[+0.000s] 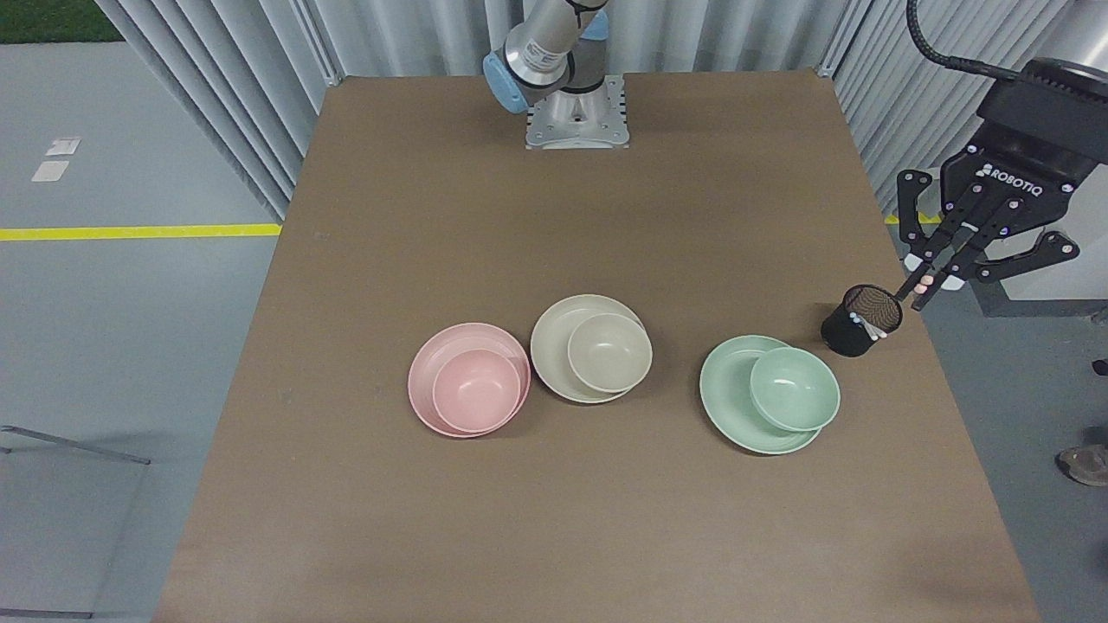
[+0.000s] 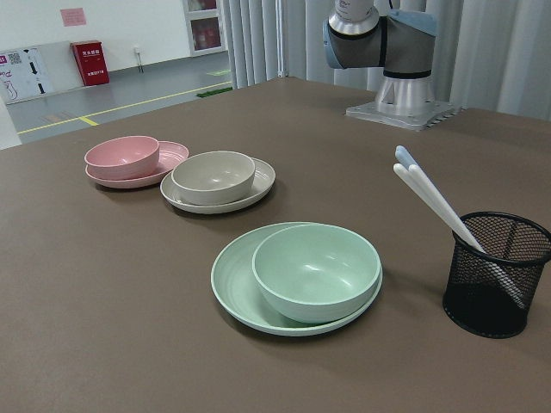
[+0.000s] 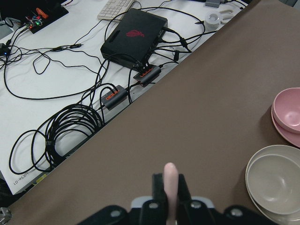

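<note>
My gripper [image 1: 919,291] is at the table's right edge, above and right of the black mesh cup [image 1: 853,334], shut on a pale pink stick-like object [image 3: 170,190]. White utensils [image 2: 430,194] stand in the cup. On the table sit a pink bowl [image 1: 475,389] on a pink plate [image 1: 436,363], a cream bowl [image 1: 608,353] on a cream plate [image 1: 556,322], and a green bowl [image 1: 794,389] on a green plate [image 1: 727,405].
The brown table [image 1: 582,519] is clear in front and behind the dishes. A white desk [image 3: 56,84] with cables and a black box [image 3: 131,35] lies beyond the edge in the wrist view.
</note>
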